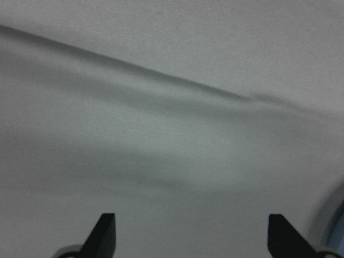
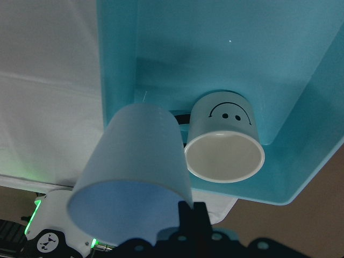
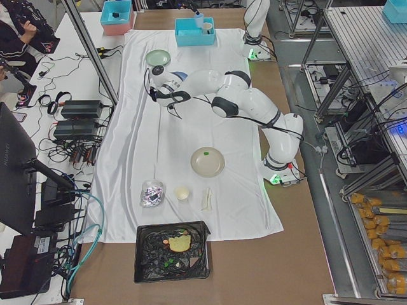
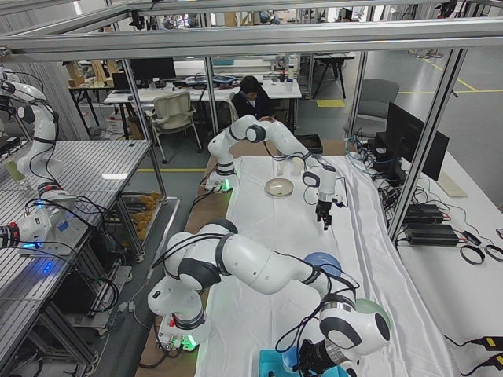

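Observation:
My right gripper holds a pale blue cup (image 2: 129, 156) by its rim, over a light blue bin (image 2: 290, 64). A white smiley mug (image 2: 220, 118) lies in that bin, its opening visible. My left gripper is open above the white cloth, nothing between its fingers, with a blue edge (image 1: 336, 236) at lower right. In the right camera view a blue plate (image 4: 321, 259) and a green plate (image 4: 372, 312) lie partly behind the right arm.
A beige plate (image 3: 207, 162), a foil packet (image 3: 152, 194), a small cream bowl (image 3: 181, 192) and a black tray (image 3: 146, 267) with scraps are toward the near end of the cloth. The cloth's middle has free room.

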